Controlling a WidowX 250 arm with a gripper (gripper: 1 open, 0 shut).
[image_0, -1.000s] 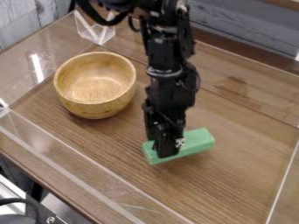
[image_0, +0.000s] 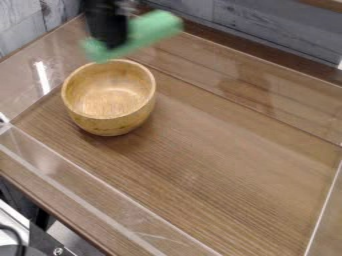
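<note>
My gripper (image_0: 115, 22) is at the top, dark and blurred, shut on a light green block (image_0: 142, 32) that is also blurred by motion. They hang above and behind a round tan wooden bowl (image_0: 110, 112) on the left of the wooden table. The fingertips cannot be made out clearly.
The middle and right of the table are clear. A grey panelled wall runs along the back. The table's left edge has a pale strip, with dark cables at the lower left.
My gripper has risen quickly from the middle of the table toward the back left, carrying the green block with it. The bowl stays about where it was.
</note>
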